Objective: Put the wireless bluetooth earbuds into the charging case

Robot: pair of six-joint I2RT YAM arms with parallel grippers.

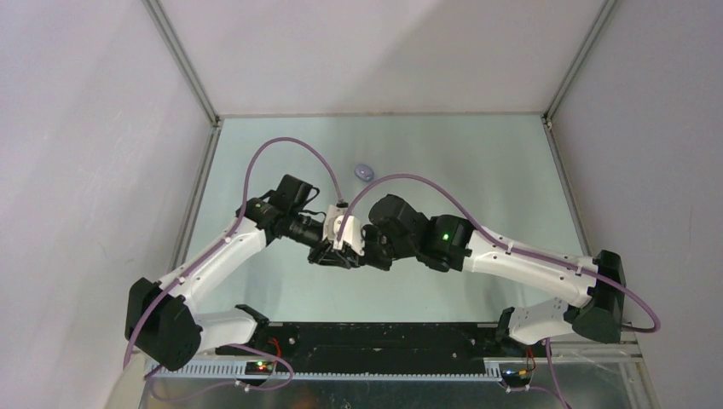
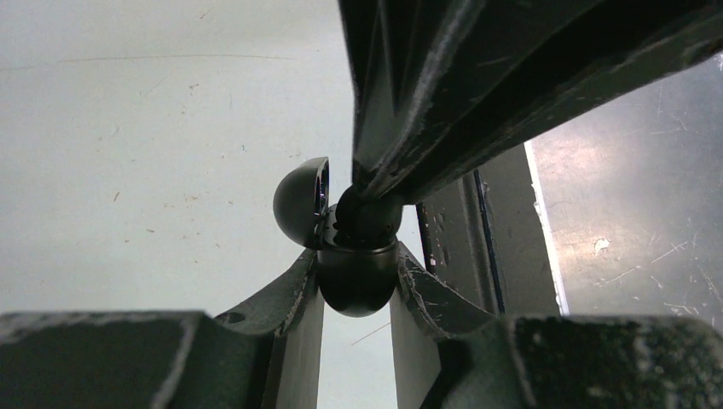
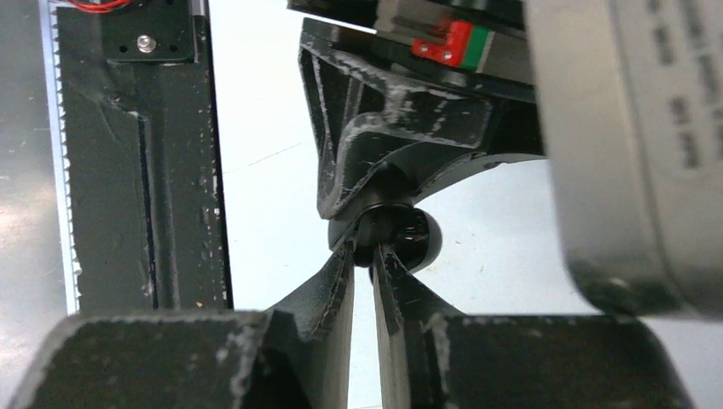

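Note:
Both grippers meet at the centre in the top view. My left gripper is shut on the round black charging case (image 2: 356, 290), whose lid (image 2: 297, 201) is raised at the left. My right gripper reaches over the case; its fingertips are at a small dark piece, apparently an earbud (image 3: 368, 232), in or at the case opening. Whether they grip it or are slightly apart is hard to tell. In the left wrist view the right gripper's fingers hide much of the opening.
A small lavender object (image 1: 364, 171) lies on the pale table (image 1: 477, 170) behind the grippers. The table is otherwise clear, with walls at back and sides and a dark rail along the front.

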